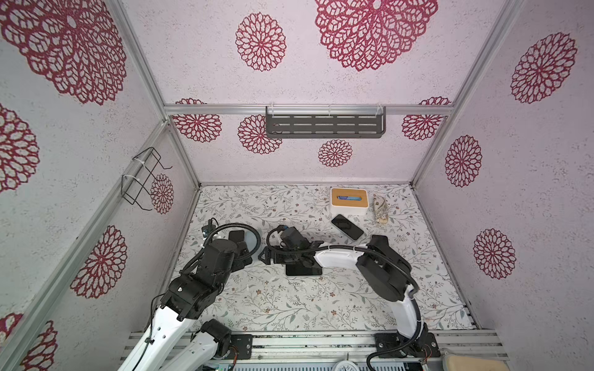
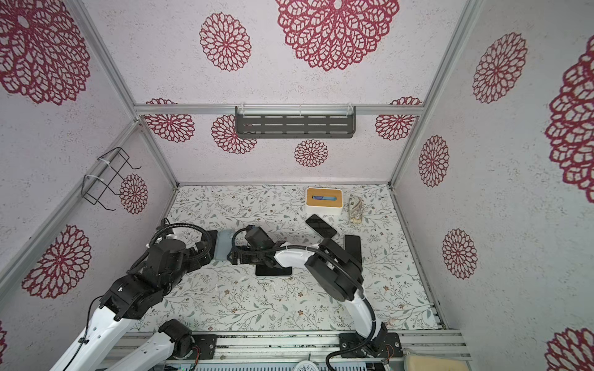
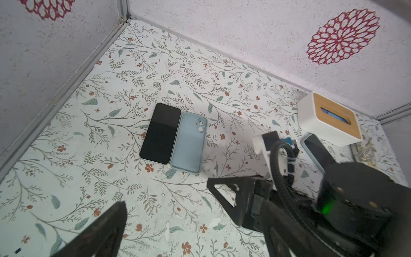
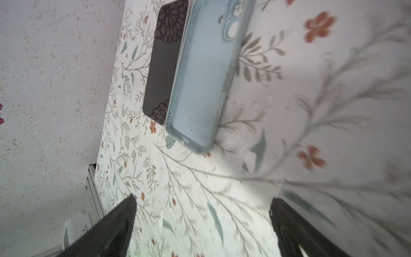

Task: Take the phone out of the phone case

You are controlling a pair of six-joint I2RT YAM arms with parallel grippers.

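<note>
A black phone (image 3: 160,133) lies on the patterned table directly beside an empty pale-blue case (image 3: 189,142), seen clearly in the left wrist view and also in the right wrist view (image 4: 201,72). My left gripper (image 2: 198,253) is raised over the table near them, its fingers open with nothing between them. My right gripper is low over the table just to the right of the case, also open and empty, the case lying ahead of it in its wrist view.
Another dark phone (image 2: 273,270) lies partly under the right arm, with more phones (image 2: 321,225) at the right. A white box (image 2: 324,209) with a blue item and a coiled cable (image 2: 355,210) stand at the back right. The front of the table is clear.
</note>
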